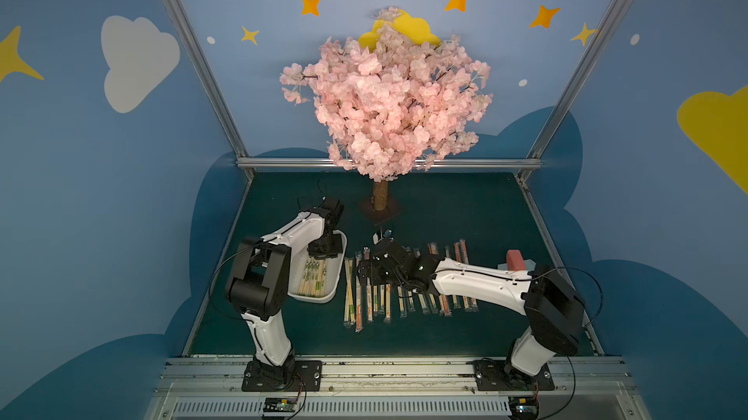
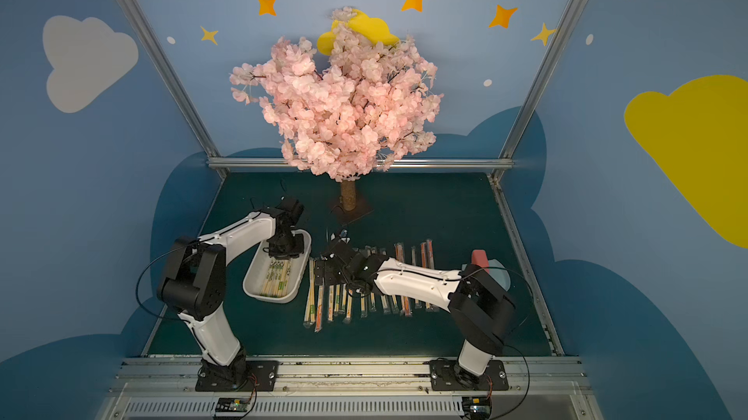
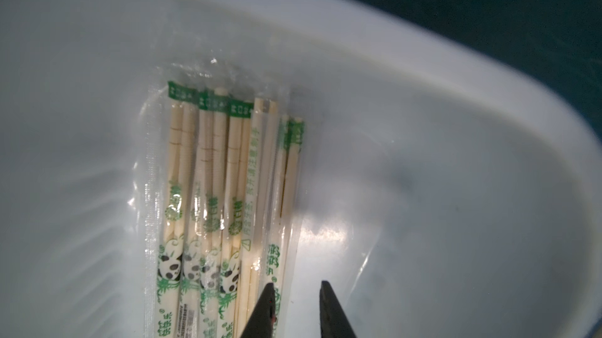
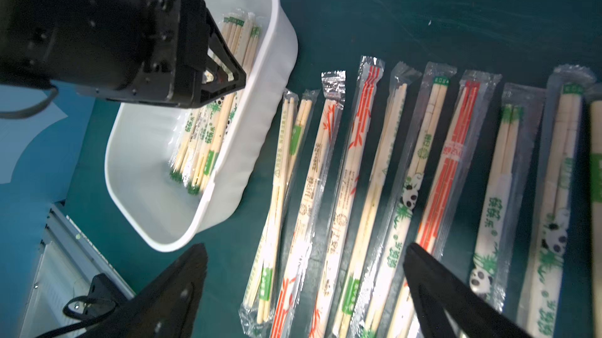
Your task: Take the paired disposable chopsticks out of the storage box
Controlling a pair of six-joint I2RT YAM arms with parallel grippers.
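The white storage box (image 4: 285, 43) holds several clear-wrapped chopstick pairs (image 3: 229, 212), lying side by side with green print and pandas. My left gripper points down into the box. Its fingertips stand a little apart, one overlapping the rightmost pair (image 3: 276, 250) in the left wrist view, the other over bare box floor. Nothing shows held there, and contact cannot be judged. Outside the box, wrapped chopsticks with red or green print (image 4: 351, 181) form a row on the dark green table. Over this row my right gripper is wide open and empty.
A pink flowering tree (image 1: 389, 100) stands at the back on a brown base (image 1: 379, 208). At the right, a pink object (image 1: 515, 259) rests by a pale plate, partly behind the right arm. Table behind the row is mostly clear.
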